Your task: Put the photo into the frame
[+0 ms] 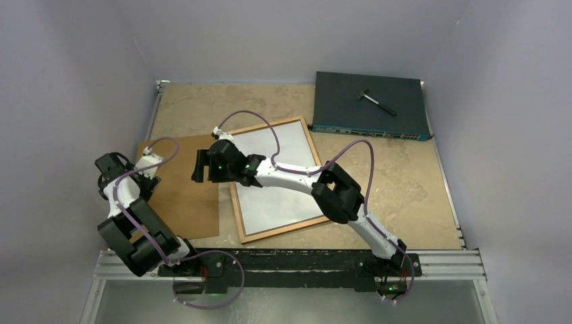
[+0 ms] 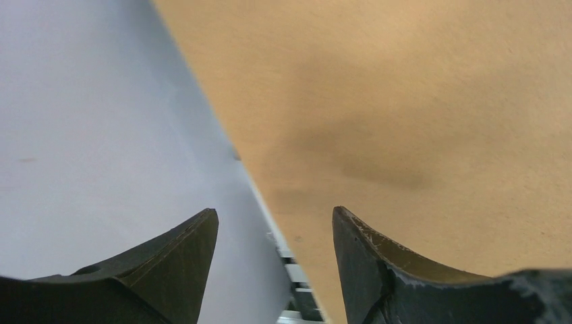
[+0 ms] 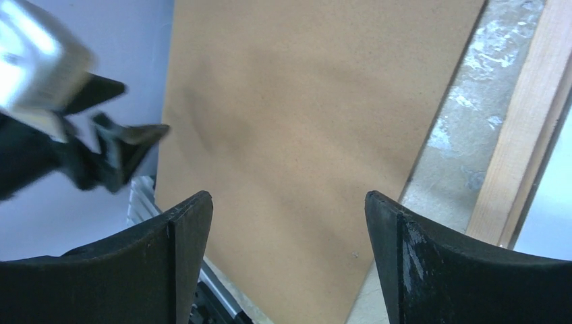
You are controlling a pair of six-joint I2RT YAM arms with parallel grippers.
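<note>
A wooden frame [image 1: 267, 236] lies flat near the table's middle, with a white sheet [image 1: 270, 206] inside it; I cannot tell whether that sheet is a photo. On its left lies a flat brown board [image 1: 185, 219], a narrow strip of table between them. In the left wrist view my left gripper has its fingers apart over the board's left edge, holding nothing; whether it touches the board is unclear. Open and empty, my right gripper hangs above the board's right part. Its arm covers part of the frame and sheet in the top view.
A dark flat box [image 1: 337, 101] with a hammer [image 1: 378, 102] on it stands at the back right. The grey side wall [image 2: 101, 169] is close to the board's left edge. Bare table [image 1: 405, 196] lies free on the right.
</note>
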